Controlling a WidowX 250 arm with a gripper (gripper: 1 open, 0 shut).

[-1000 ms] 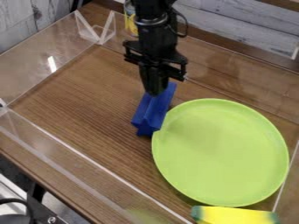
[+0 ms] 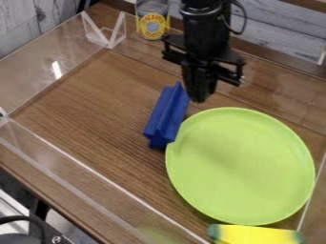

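The black gripper (image 2: 199, 88) hangs over the wooden table, just above and right of a blue object (image 2: 166, 117), its tips pointing down and close together, shut with nothing visible between them. The blue elongated block rests on the wood, touching or close to the left edge of a large green plate (image 2: 241, 167).
A can (image 2: 152, 23) stands at the back, beside the arm. A yellow item (image 2: 253, 234) lies at the front right. Clear plastic walls border the table. The left half of the wooden surface (image 2: 90, 114) is clear.
The gripper has moved up and to the right, away from the blue block, which is now more fully in view and looks unmoved.
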